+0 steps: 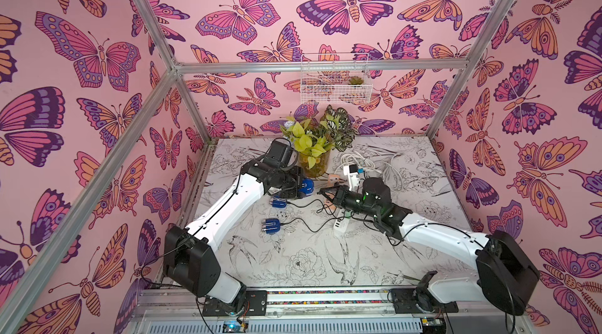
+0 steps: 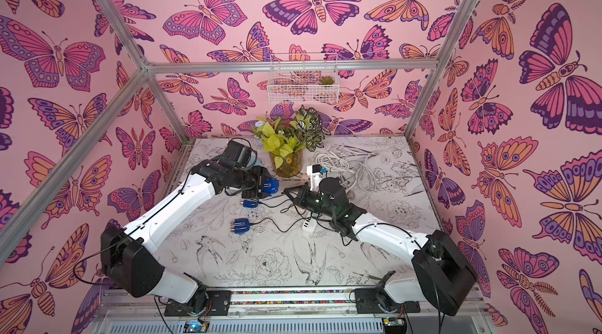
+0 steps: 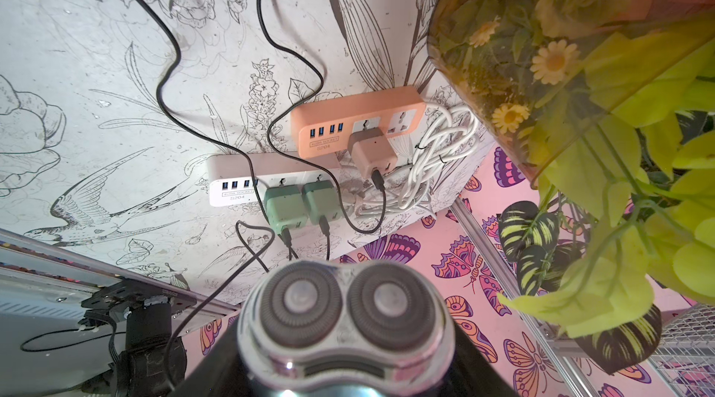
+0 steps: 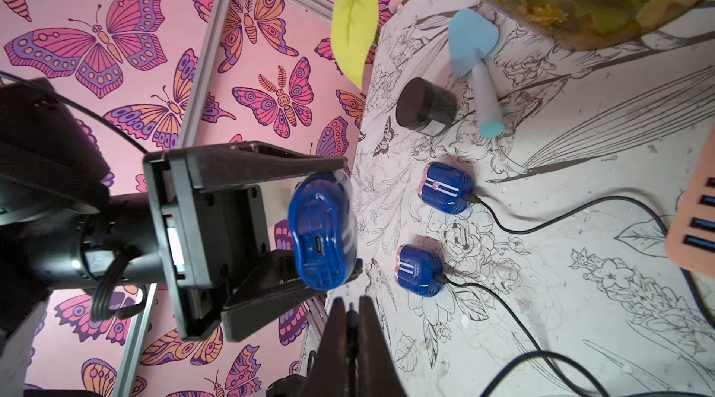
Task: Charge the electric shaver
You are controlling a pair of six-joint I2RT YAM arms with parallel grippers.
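Held above the table by my left gripper is the electric shaver [image 4: 320, 240]. Its blue base, with a small charging port, faces my right gripper, and both black fingers clasp its sides. In the left wrist view the shaver's two round heads [image 3: 346, 307] fill the bottom. My right gripper is shut, a short gap from the shaver; whether a thin plug sits between its fingertips cannot be told. Black cables [image 3: 175, 62] lead to a peach power strip [image 3: 357, 121] and a white one [image 3: 231, 177], where green adapters [image 3: 298, 203] and a peach adapter [image 3: 372, 155] are plugged in.
Two blue corded devices [image 4: 445, 187] lie on the table below the shaver. Behind stand a leafy plant vase [image 1: 313, 161], a dark jar [image 4: 424, 106] and a small blue trowel [image 4: 476, 62]. White cord [image 1: 392, 174] is coiled at the back. The front table is clear.
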